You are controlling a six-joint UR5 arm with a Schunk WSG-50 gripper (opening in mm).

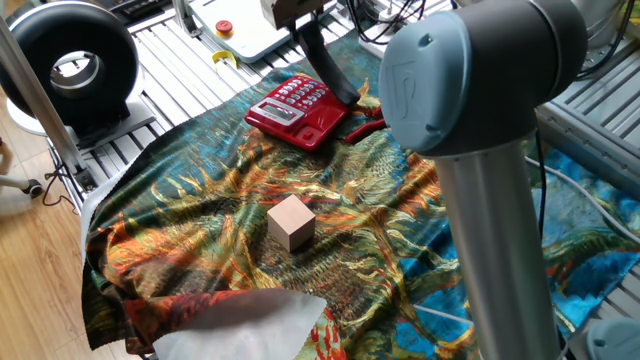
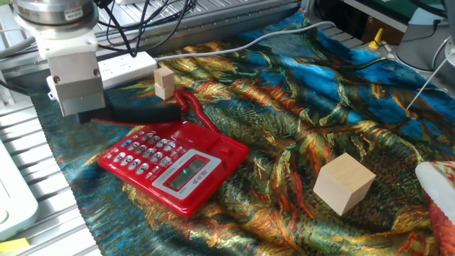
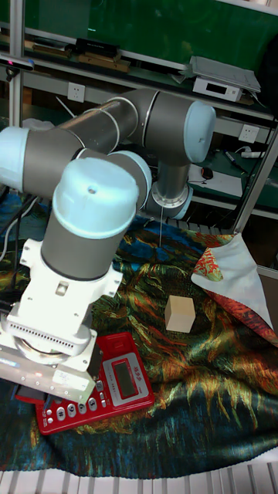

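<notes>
A red desk telephone (image 2: 174, 167) with silver keys and a small display lies on the patterned cloth. Its dark handset (image 2: 138, 114) is behind the keypad, the near end joined to a red coiled cord (image 2: 202, 114). My gripper (image 2: 84, 108) is at the handset's other end and appears shut on it, though the fingertips are largely hidden. In exterior view 1 the handset (image 1: 325, 65) slopes, its gripped end high and its free end low beside the phone. Part of the phone is covered by the gripper (image 3: 66, 383) in exterior view 3.
A wooden block (image 2: 344, 183) stands alone on the wrinkled cloth, well clear of the phone. Smaller wooden blocks (image 2: 164, 83) sit near a white power strip (image 2: 128, 69). One cloth corner (image 1: 245, 330) is folded over. Open cloth lies between phone and large block.
</notes>
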